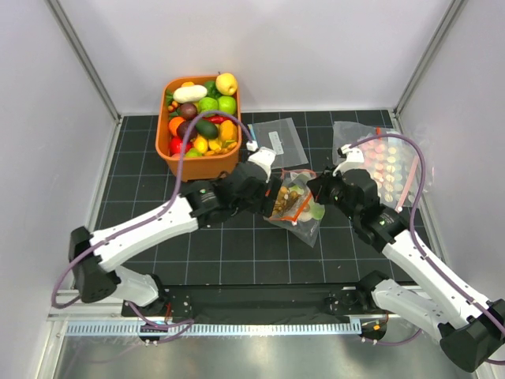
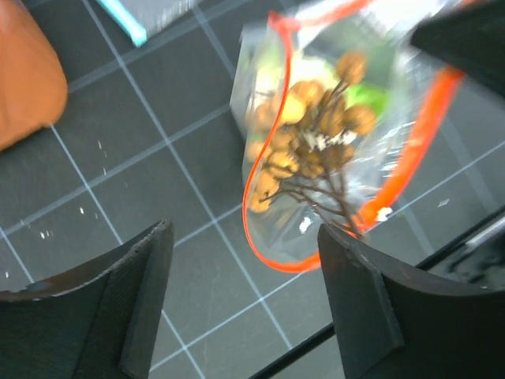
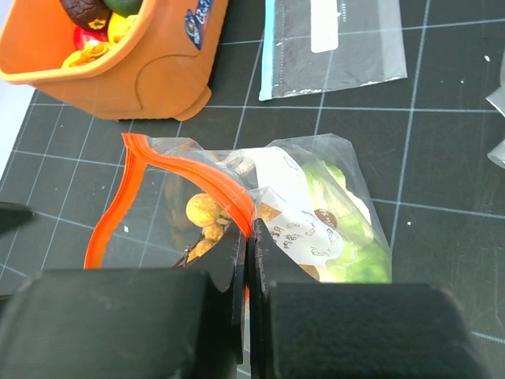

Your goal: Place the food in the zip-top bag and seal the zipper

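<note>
A clear zip top bag with an orange zipper stands mouth-open between my two arms. Inside lie a bunch of small yellow-brown fruits on stems and something pale green. My right gripper is shut on the bag's orange zipper edge, seen in the right wrist view. At the bag's mouth, my left gripper stands open; the stem ends and the near orange rim show just beyond its fingertips, with nothing gripped. In the top view the left gripper partly covers the bag's left side.
An orange bin full of produce stands at the back left. Behind the bag lies a flat empty bag with a blue zipper. A filled clear bag rests at the back right. Front tiles are clear.
</note>
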